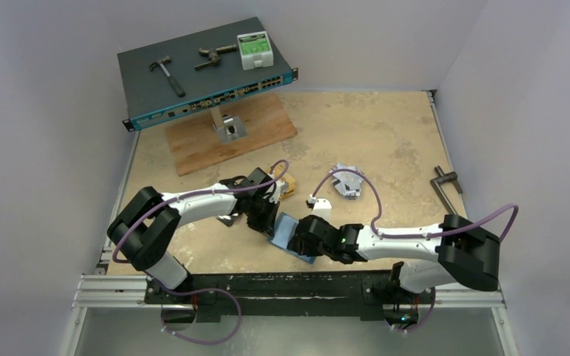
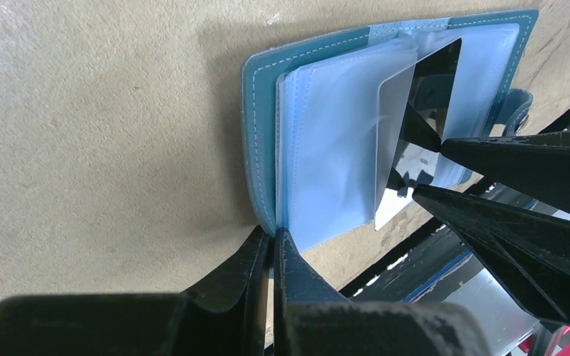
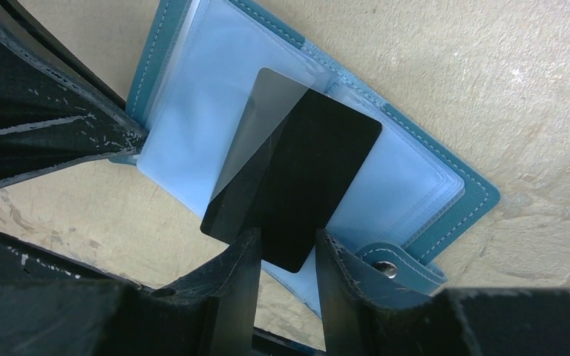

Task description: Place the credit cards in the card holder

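Note:
The blue card holder (image 2: 334, 148) lies open on the table, its clear sleeves facing up. A black card (image 3: 304, 170) lies across it, partly under a clear sleeve in the right wrist view. My left gripper is shut at the holder's edge. My right gripper stands open over the card, its fingertips at the card's lower edge. The holder's snap strap (image 3: 404, 271) lies beside the right fingers.
A pile of silver items (image 1: 347, 182) lies behind the right arm, a yellow object (image 1: 288, 185) behind the left. A rack unit on a stand fills the back left; a metal tool (image 1: 442, 189) lies at the right edge.

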